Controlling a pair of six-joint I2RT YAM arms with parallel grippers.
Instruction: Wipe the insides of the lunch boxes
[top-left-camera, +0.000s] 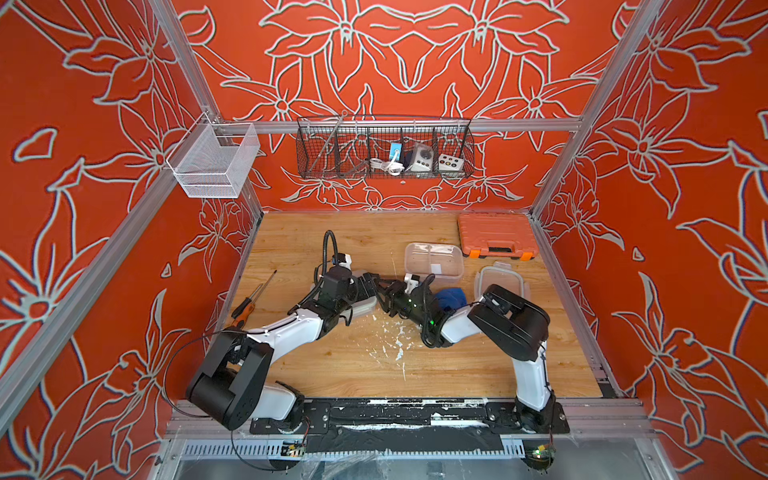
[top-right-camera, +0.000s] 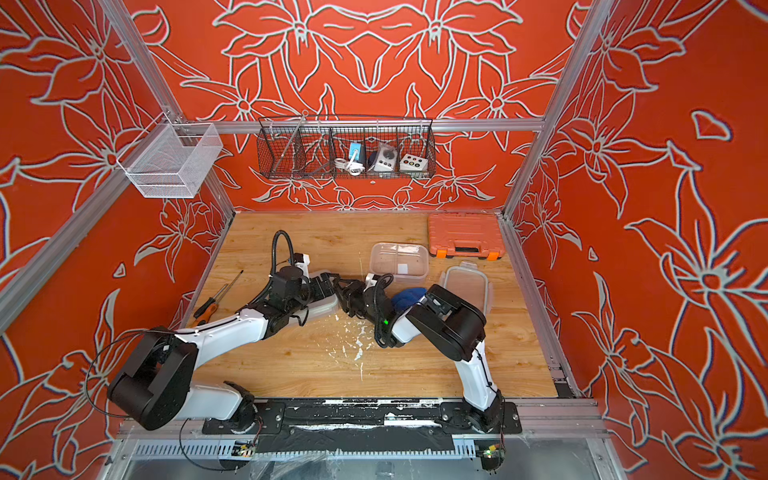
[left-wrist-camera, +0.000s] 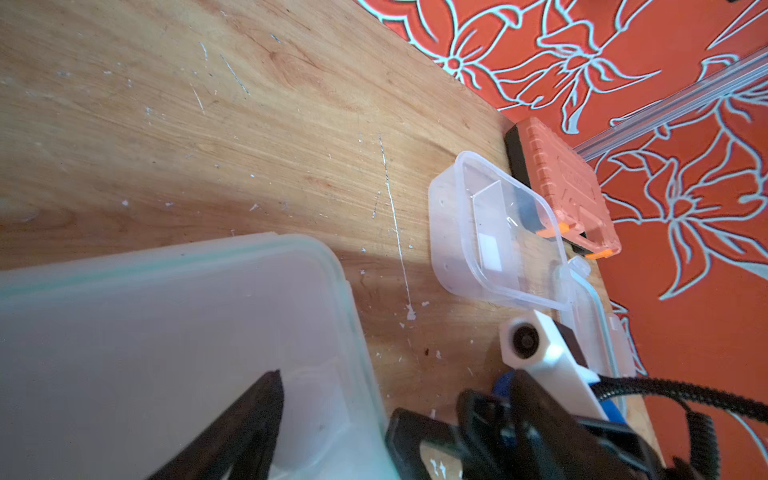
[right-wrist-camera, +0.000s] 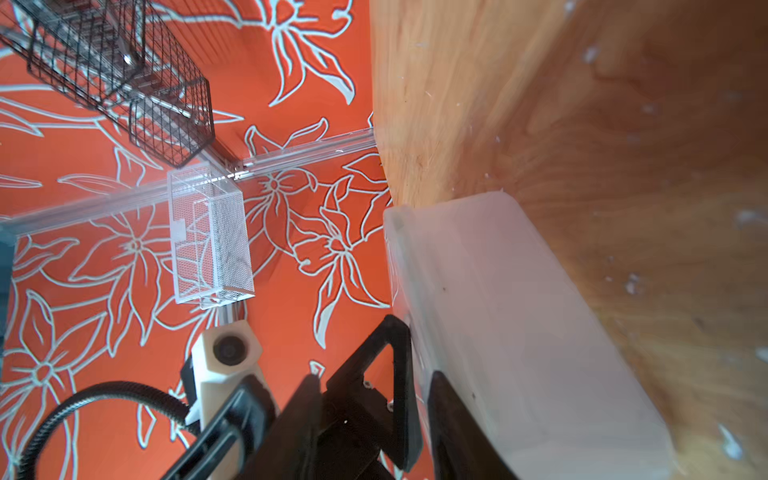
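A translucent lunch box with a teal seal line round its lid sits left of the table's middle, its pale side wall (right-wrist-camera: 520, 320) filling much of the right wrist view. My left gripper (top-left-camera: 373, 281) is over its right end, fingers spread apart. Close by, my right gripper (top-left-camera: 382, 294) stands at that same end, its fingers apart too and nothing seen held. The grippers nearly meet; contact with the lid cannot be judged. An uncovered clear box (top-left-camera: 434, 261) is further back, with a loose lid (top-left-camera: 502, 273) to its right. Behind the right arm lies a blue cloth (top-left-camera: 450, 299).
An orange case (top-left-camera: 497, 235) occupies the back right corner. Screwdrivers (top-left-camera: 246, 308) lie at the left edge. White flakes or scuffs mark the front middle of the table. A wire basket (top-left-camera: 384, 152) hangs on the back wall. The back left area is bare.
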